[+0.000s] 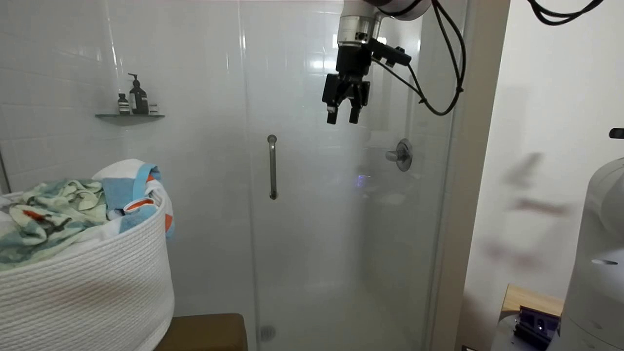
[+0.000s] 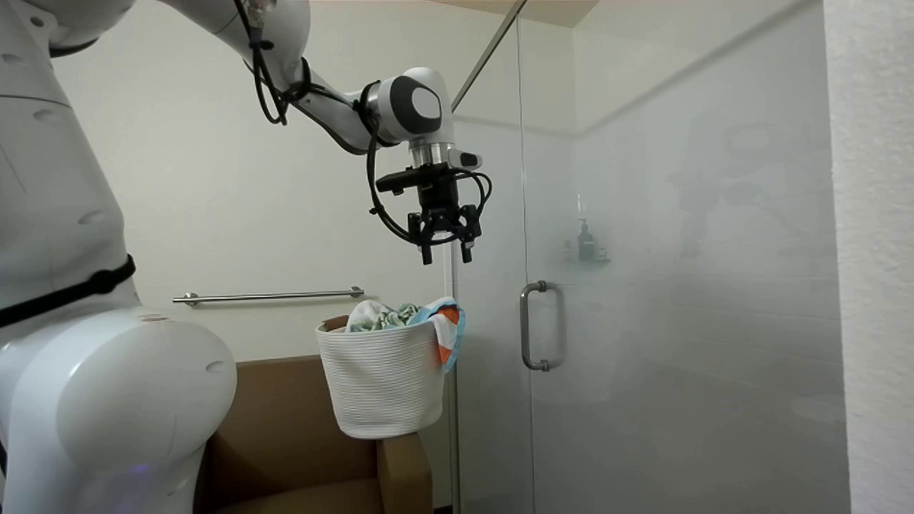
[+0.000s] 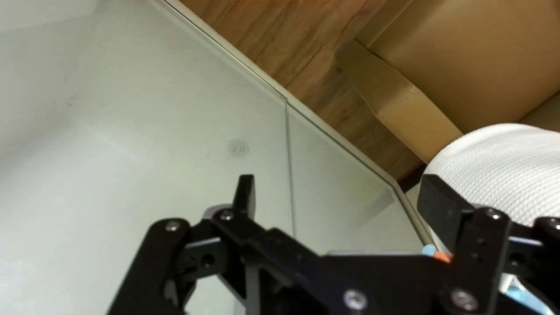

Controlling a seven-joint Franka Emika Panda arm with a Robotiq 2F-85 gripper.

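My gripper (image 1: 343, 119) hangs in the air pointing down in front of the glass shower door (image 1: 327, 245), above the level of its metal handle (image 1: 272, 166). Its fingers are spread wide and nothing lies between them; in the wrist view one finger (image 3: 244, 197) is at the left and the other at the right. A white woven basket (image 2: 385, 385) full of cloths stands on a brown armchair's armrest. A white, blue and orange towel (image 2: 446, 330) drapes over its rim beside a green patterned cloth (image 1: 55, 216). The gripper is higher than the basket and touches nothing.
The brown armchair (image 2: 295, 445) stands near the wall, below a towel bar (image 2: 268, 296). Behind the glass are a shower knob (image 1: 402, 155) and a corner shelf (image 1: 129, 116) with bottles. Open air surrounds the gripper.
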